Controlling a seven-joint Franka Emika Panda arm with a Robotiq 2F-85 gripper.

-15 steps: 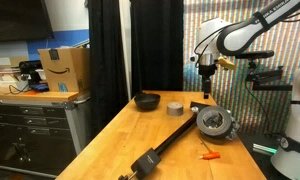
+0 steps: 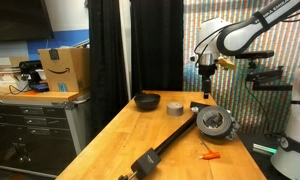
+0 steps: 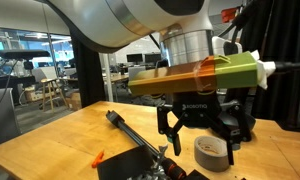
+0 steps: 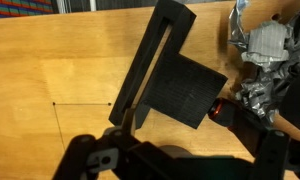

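My gripper (image 2: 206, 94) hangs open above the right side of the wooden table, nothing between its fingers. Its two dark fingers stand well apart in the second exterior view. Beneath it in the wrist view lie a long black bar (image 4: 150, 60) and a flat black square piece (image 4: 186, 90). Crumpled silver material (image 4: 265, 60) is on the right of that view. A roll of tape (image 3: 212, 152) sits on the table near the gripper. An orange-red object (image 2: 210, 155) lies near the table's front right.
A black pan (image 2: 147, 101) and a pale tape roll (image 2: 175, 108) stand farther back. A big round metal object (image 2: 216, 121) is at the right edge. The table's left part (image 2: 110, 140) is clear. Dark curtains hang behind.
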